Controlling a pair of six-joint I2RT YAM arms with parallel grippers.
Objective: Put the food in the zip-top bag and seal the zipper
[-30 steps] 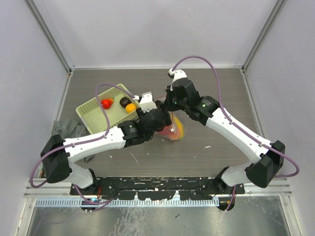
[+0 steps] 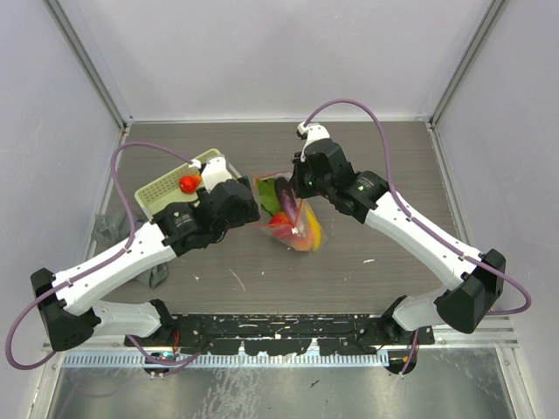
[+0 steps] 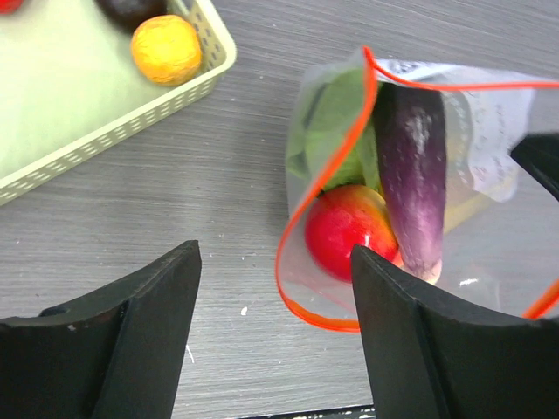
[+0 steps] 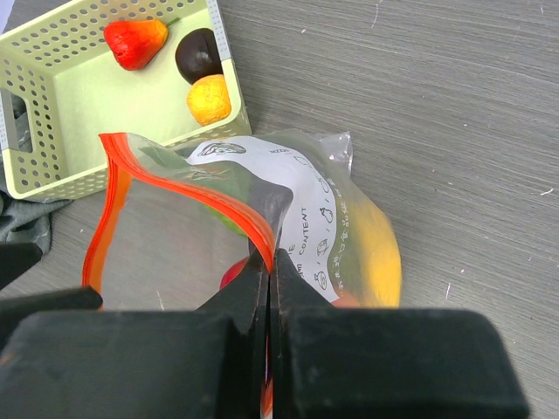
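Observation:
The clear zip top bag point(image 2: 301, 229) with an orange-red rim lies mid-table, its mouth held open. Inside it are a purple eggplant point(image 3: 412, 166), a red round food point(image 3: 345, 229), something green point(image 3: 330, 131) and, toward its far end, something yellow point(image 4: 376, 253). My right gripper is shut on the bag's rim. Left of the mouth, my left gripper stands open with nothing between its fingers; its right finger overlaps the rim in the left wrist view, and whether they touch is unclear.
At the back left, a pale green basket point(image 4: 96, 179) holds a red pepper-like food point(image 4: 135, 42), a dark purple food point(image 4: 199, 57) and an orange-yellow one point(image 4: 210, 99). Grey cloth point(image 2: 131, 234) lies by the basket's left side. The table's right side is clear.
My left gripper has moved left, from over the bag's mouth to beside it, uncovering the eggplant and green food. It now hides part of the basket. The right arm has stayed put.

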